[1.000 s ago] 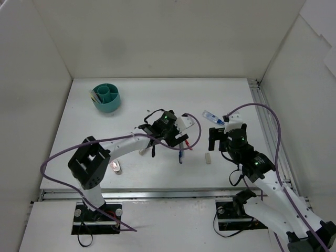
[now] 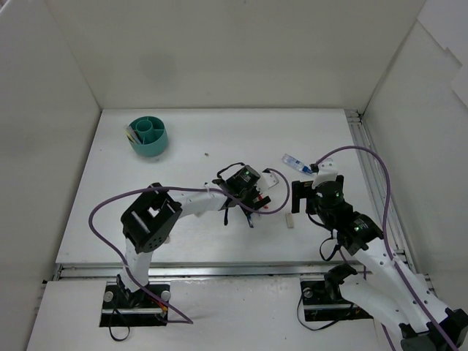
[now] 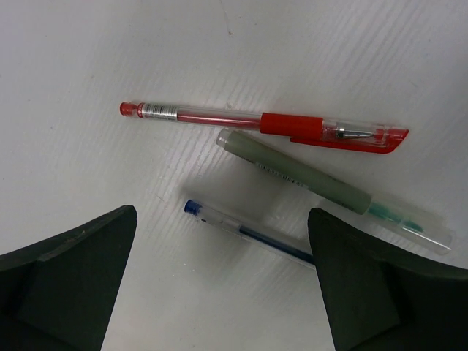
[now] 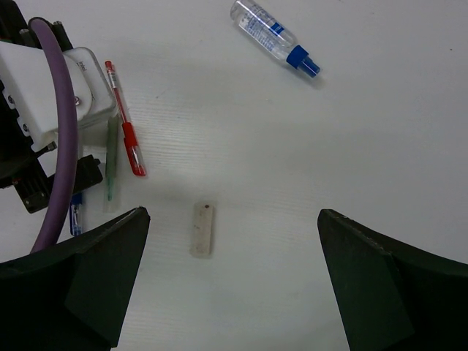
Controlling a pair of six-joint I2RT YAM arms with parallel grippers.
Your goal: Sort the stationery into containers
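Note:
Three pens lie on the white table under my left gripper: a red pen [image 3: 219,118], a grey-green marker [image 3: 307,177] and a blue pen [image 3: 245,232]. The left fingers stand open above them; one finger [image 3: 365,278] covers an end of the blue pen. My right gripper is open over bare table, with a small pale rectangular piece [image 4: 202,229] below and between its fingers. Farther off lies a clear bottle with a blue cap [image 4: 274,35]. The green round container [image 2: 152,146] at the back left holds some pen-like items in one compartment.
The left arm [image 2: 164,208] crosses the table's middle, its purple cable [image 4: 64,131] looping beside the pens. A tiny speck [image 2: 206,154] lies behind the left arm. The back centre of the table is free.
My left gripper has moved to the right over the pens, and its arm now covers a whitish item at the front left. The right arm has barely shifted.

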